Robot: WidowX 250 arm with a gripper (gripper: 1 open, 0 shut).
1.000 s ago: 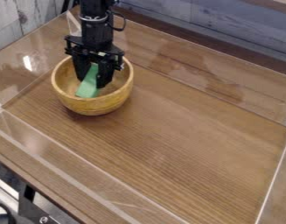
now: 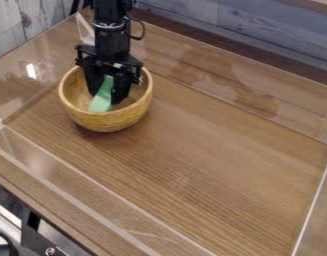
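Observation:
A yellow-tan bowl (image 2: pixel 124 117) sits on the wooden table at the upper left. The black robot arm (image 2: pixel 112 30) reaches down from the top into it, and my gripper (image 2: pixel 110 84) is over the bowl's inside, shut on a green object (image 2: pixel 102 99) that lies slanted within the bowl. The fingertips are dark and partly hard to make out against the object.
The wooden table (image 2: pixel 219 160) is clear to the right and in front of the bowl. A pale wall runs along the back right. Dark cables show at the bottom-left corner beyond the table's edge.
The bowl, gripper and green object have shifted very slightly; otherwise little differs.

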